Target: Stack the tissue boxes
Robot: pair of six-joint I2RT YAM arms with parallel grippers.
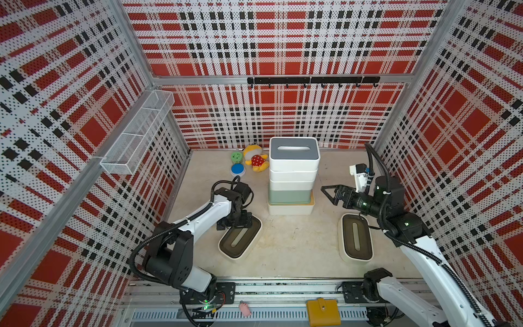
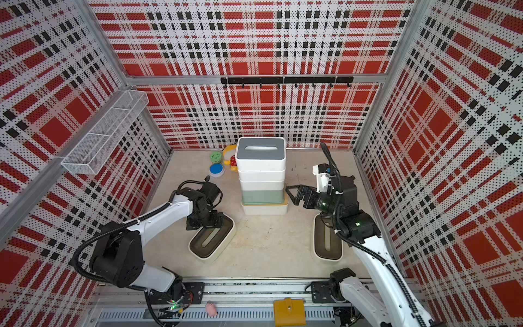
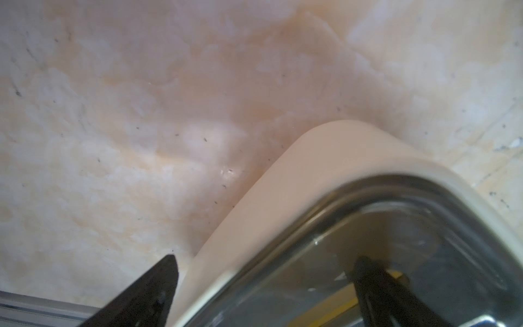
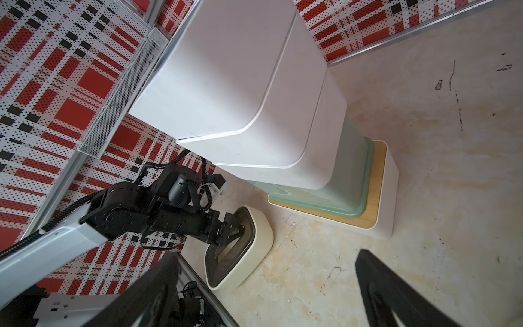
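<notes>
A tower of tissue boxes (image 1: 293, 186) stands mid-table: a grey-topped white box (image 2: 260, 163) on top, white and green layers below, and a cream box with a wooden lid (image 4: 381, 207) at the bottom. At the left lies a dark-lidded cream box (image 3: 272, 196), with my open left gripper low over it, fingers either side of its long wall in the left wrist view. Another dark-lidded box (image 1: 356, 237) lies at the right. My open, empty right gripper hangs just right of the tower, above and behind that box.
Small toys (image 1: 256, 162) and a blue-lidded round tub (image 1: 237, 169) sit behind, left of the tower. A wire basket (image 1: 136, 136) hangs on the left wall, a hook rail (image 1: 313, 80) on the back one. The table's middle front is clear.
</notes>
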